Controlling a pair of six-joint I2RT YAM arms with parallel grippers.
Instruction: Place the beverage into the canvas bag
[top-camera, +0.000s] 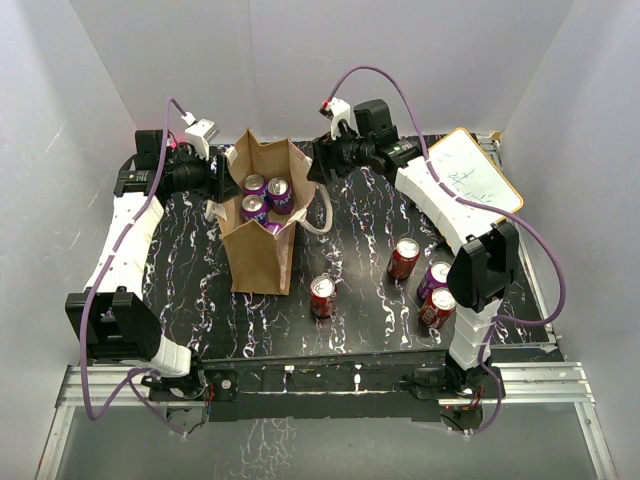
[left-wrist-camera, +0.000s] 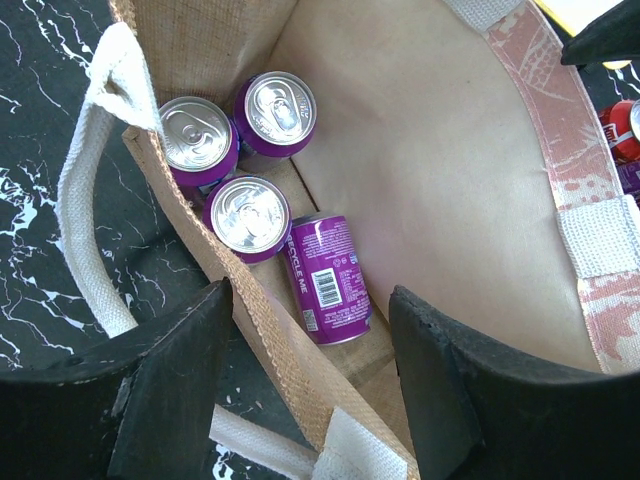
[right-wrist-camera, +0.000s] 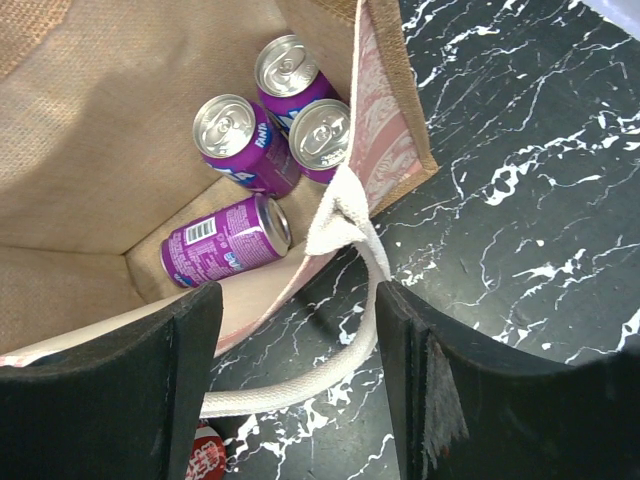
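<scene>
The brown canvas bag (top-camera: 257, 262) holds several purple cans; three stand upright (left-wrist-camera: 281, 107) and one lies on its side (left-wrist-camera: 325, 280). My left gripper (top-camera: 220, 178) is at the bag's left rim, open over its edge and strap, with no can between its fingers. My right gripper (top-camera: 323, 160) is at the bag's upper right, open above the white strap (right-wrist-camera: 342, 210), nothing held (right-wrist-camera: 300, 340).
Red cans (top-camera: 322, 296) and a purple can (top-camera: 434, 280) stand right of and in front of the bag. A whiteboard (top-camera: 470, 175) lies at the back right. Walls enclose the table.
</scene>
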